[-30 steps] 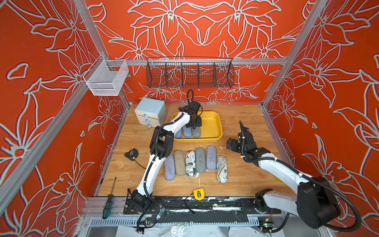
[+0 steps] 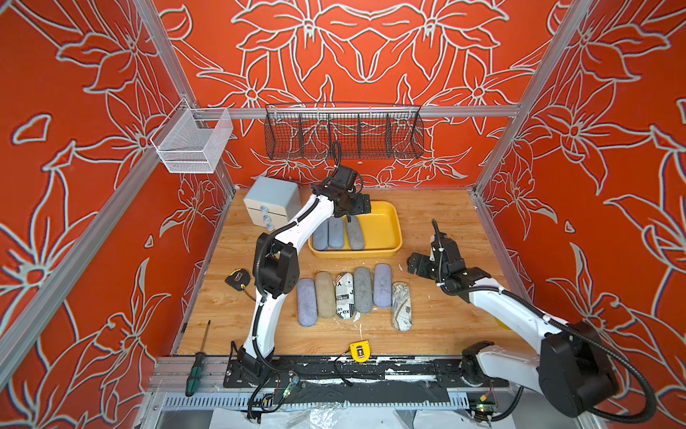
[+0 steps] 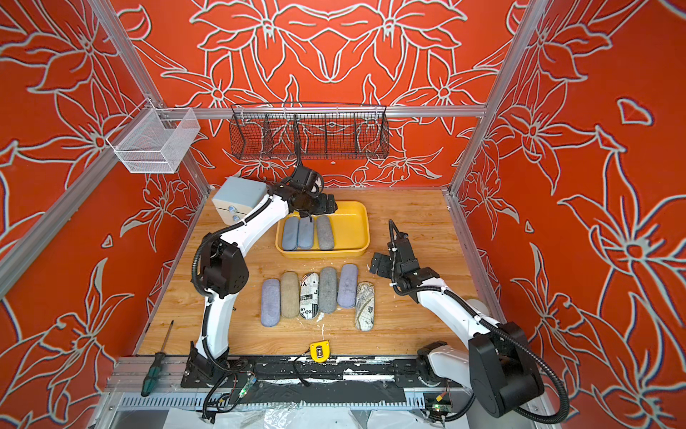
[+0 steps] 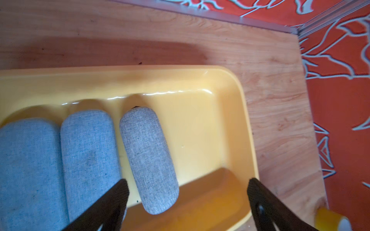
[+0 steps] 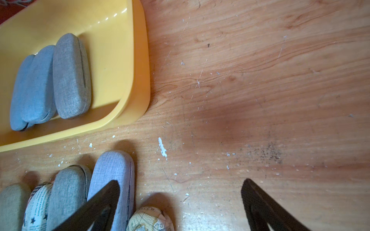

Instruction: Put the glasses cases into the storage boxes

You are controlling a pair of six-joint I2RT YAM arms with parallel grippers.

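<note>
In the yellow storage box (image 4: 200,130) lie three cases side by side at its left: two blue ones (image 4: 90,150) and a grey one (image 4: 148,161). My left gripper is open above the box, with nothing held. On the table in front of the box, several more cases stand in a row: a lavender case (image 2: 306,301), a tan case (image 2: 326,294), a newspaper-print case (image 2: 345,295), a grey case (image 2: 363,289), a second lavender case (image 2: 382,286) and a map-print case (image 2: 401,306). To their right hovers my open, empty right gripper.
A small drawer cabinet (image 2: 273,202) stands left of the box. Wire baskets (image 2: 343,136) hang behind. A yellow tape measure (image 2: 360,351) lies at the front edge, a dark one (image 2: 238,279) at left. Right of the box the table is clear.
My left gripper has risen and drawn back from over the cases, leaving the grey case uncovered in the box. The right arm has barely shifted.
</note>
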